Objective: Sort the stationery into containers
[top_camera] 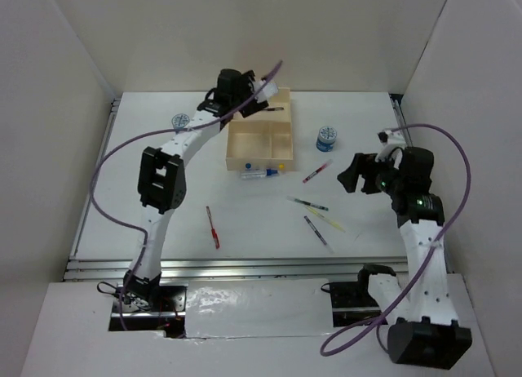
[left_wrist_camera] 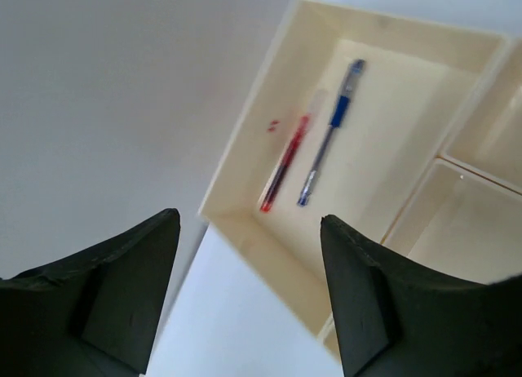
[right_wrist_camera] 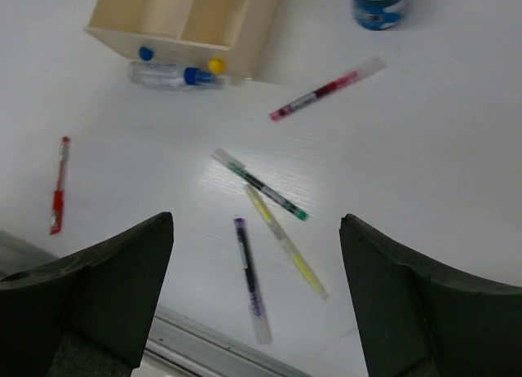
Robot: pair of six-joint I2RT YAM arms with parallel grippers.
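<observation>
My left gripper is open above the back of the cream divided box [top_camera: 234,163], nothing between its fingers. In the left wrist view a red pen [left_wrist_camera: 285,165] and a blue pen [left_wrist_camera: 333,132] lie in the box's long compartment. My right gripper hangs open and empty over the table's right side. Loose on the table lie a pink pen [right_wrist_camera: 326,89], a green pen [right_wrist_camera: 265,187], a yellow pen [right_wrist_camera: 285,242], a purple pen [right_wrist_camera: 249,271] and a red pen [right_wrist_camera: 59,185]. A clear blue-capped tube [top_camera: 258,174] lies against the box's front.
Two blue-labelled jars stand on either side of the box: a right jar [top_camera: 326,138] and a left jar [top_camera: 180,122] partly behind the left arm's purple cable [top_camera: 134,139]. Pens lie on the table between the box and the front rail [top_camera: 236,267].
</observation>
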